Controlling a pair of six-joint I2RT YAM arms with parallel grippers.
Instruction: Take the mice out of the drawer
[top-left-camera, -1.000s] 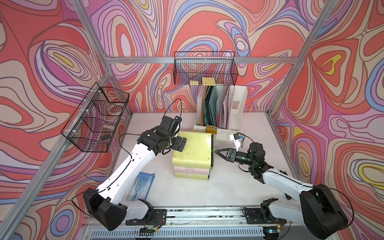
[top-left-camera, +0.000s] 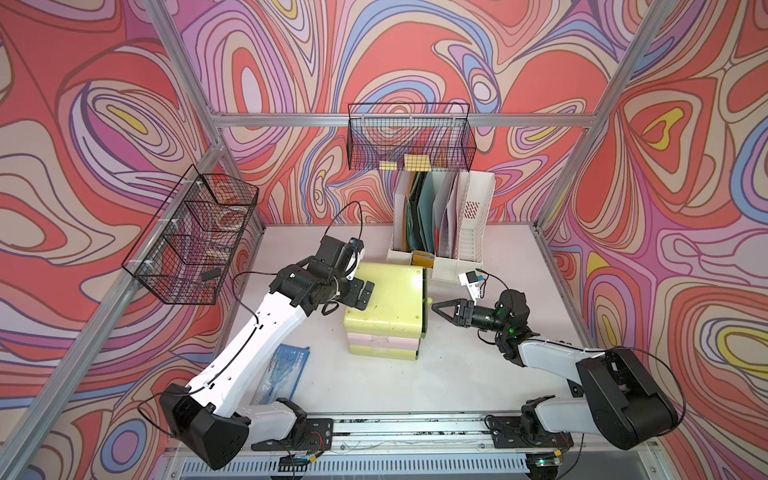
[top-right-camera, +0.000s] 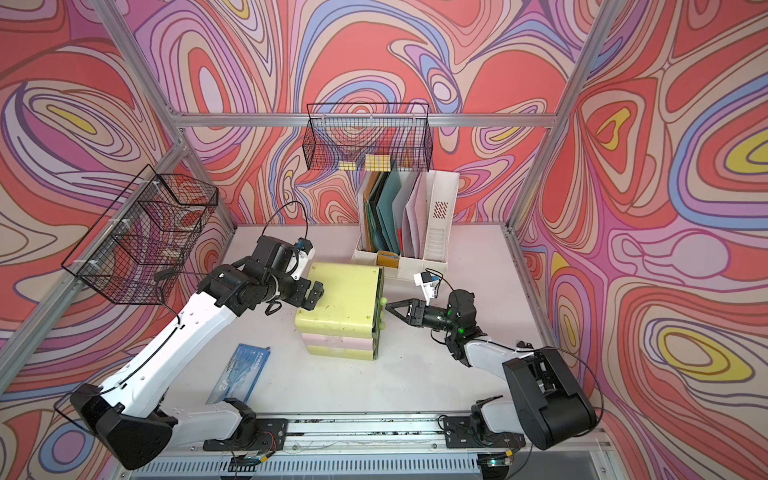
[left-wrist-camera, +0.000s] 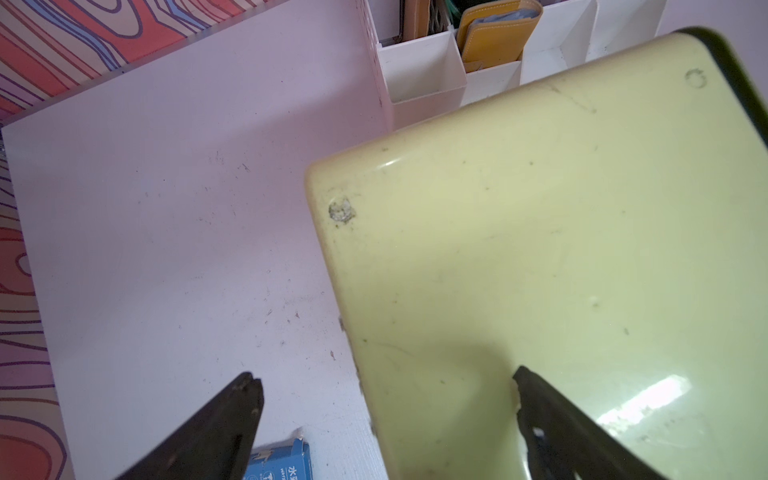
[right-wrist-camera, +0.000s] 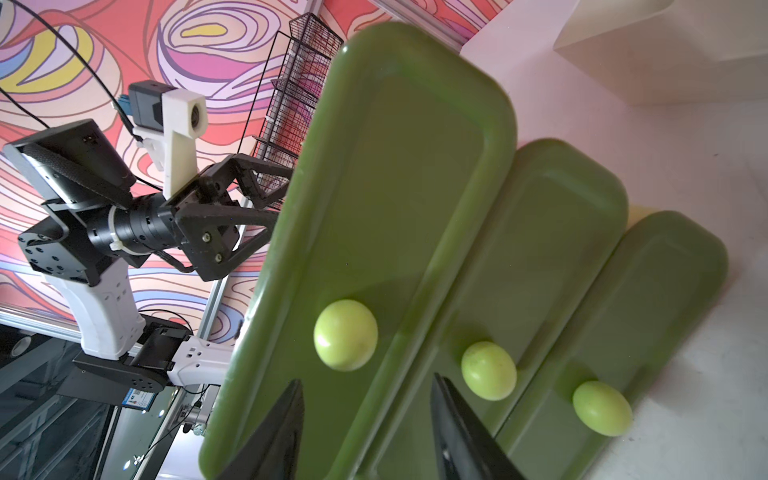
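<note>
A pale yellow drawer cabinet stands mid-table, its three green drawer fronts facing right. In the right wrist view the top drawer front, with its round knob, and the two lower drawers look shut. No mice show in any view. My right gripper is open in front of the fronts, fingers apart, with nothing between them; the top knob lies ahead of its tips. My left gripper stands open over the cabinet's left edge, one finger low over or touching the top; contact is unclear.
A white file organizer with folders and a yellow wallet stands behind the cabinet. A blue packet lies at front left. The table front and right of the cabinet look clear.
My left gripper has shifted slightly downward in the view. The drawers have not moved.
</note>
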